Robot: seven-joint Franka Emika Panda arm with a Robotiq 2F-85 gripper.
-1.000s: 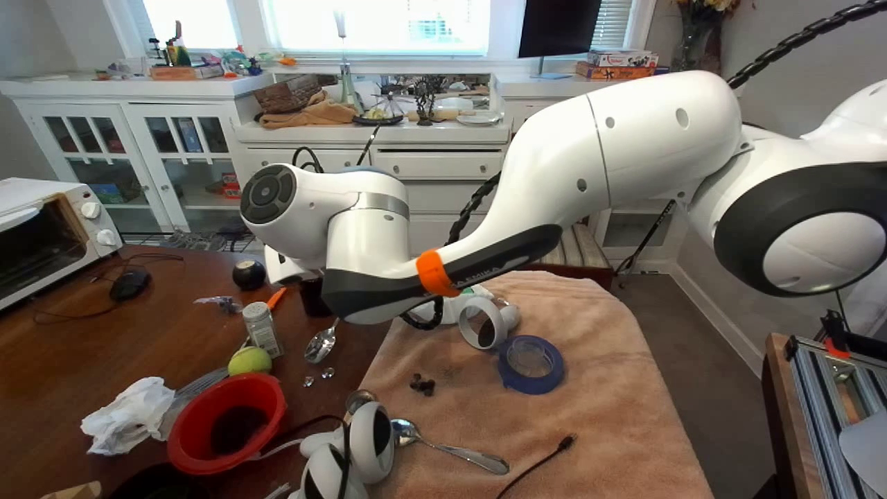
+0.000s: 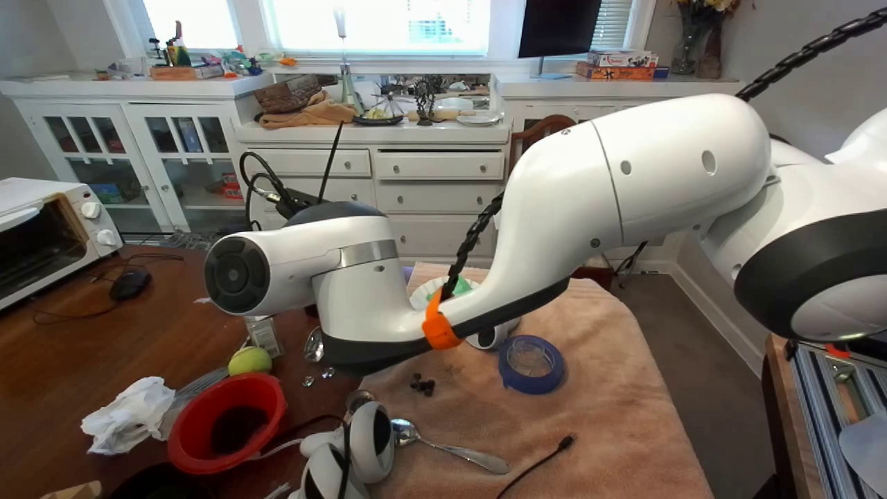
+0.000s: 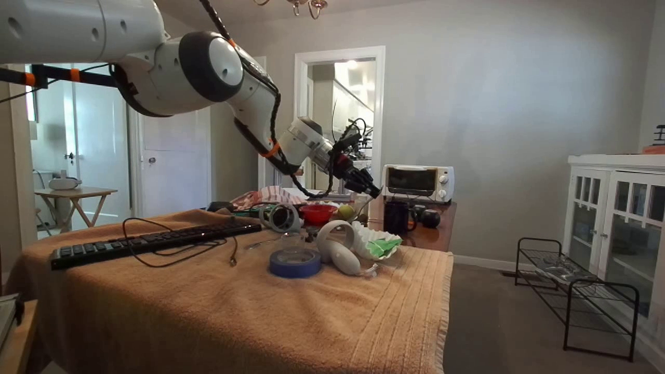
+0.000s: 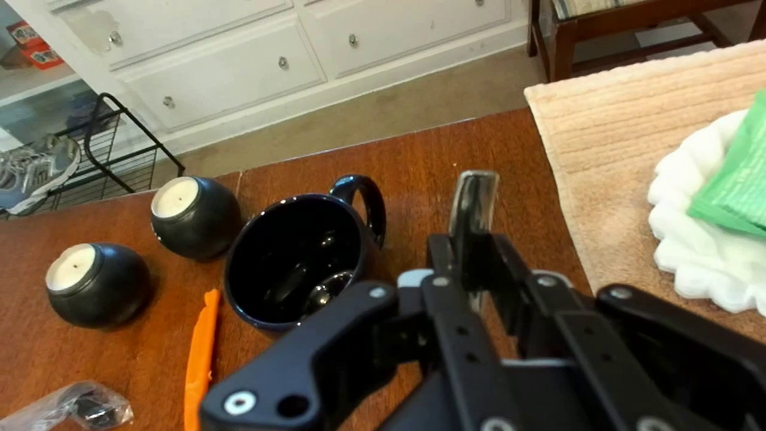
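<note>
In the wrist view my gripper is shut on a shiny metal handle (image 4: pixel 474 197), whose flat end sticks out past the fingertips. To the left of the fingers stands a dark blue mug (image 4: pixel 298 258), upright, its inside empty apart from reflections. Exterior view 2 has the gripper (image 3: pixel 372 188) tilted down, near and above the mug (image 3: pixel 396 217). The arm hides the gripper in exterior view 1. A spoon bowl (image 2: pixel 314 344) shows below the arm there; whether it belongs to the held handle I cannot tell.
Two black candle holders (image 4: pixel 197 218) and an orange tool (image 4: pixel 201 359) lie left of the mug. A white scalloped bowl (image 4: pixel 707 262) with a green packet sits on the towel. A red bowl (image 2: pixel 226 423), tennis ball (image 2: pixel 249 360) and blue tape roll (image 2: pixel 530 364) are nearby.
The arm's wrist has moved left and lower in exterior view 1, tilting over. It now covers the candle holder and orange tool seen there before. The spoon bowl has turned slightly more upright.
</note>
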